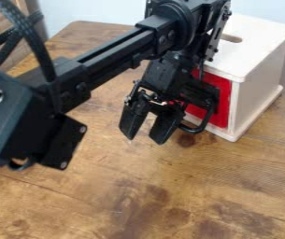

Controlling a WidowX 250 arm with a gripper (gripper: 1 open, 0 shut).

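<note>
My black gripper (146, 127) hangs in the middle of the camera view, fingers angled down over the wooden table, with a gap between them and nothing visible held. Just behind it to the right stands a white box (252, 70) with a slot in its top and a red front panel (220, 114). The gripper body covers much of that panel, so whether it touches the box cannot be told.
The wooden table (132, 205) is bare in front of the gripper and to the lower right. My arm's dark links and cables fill the upper left. A white wall lies behind the box.
</note>
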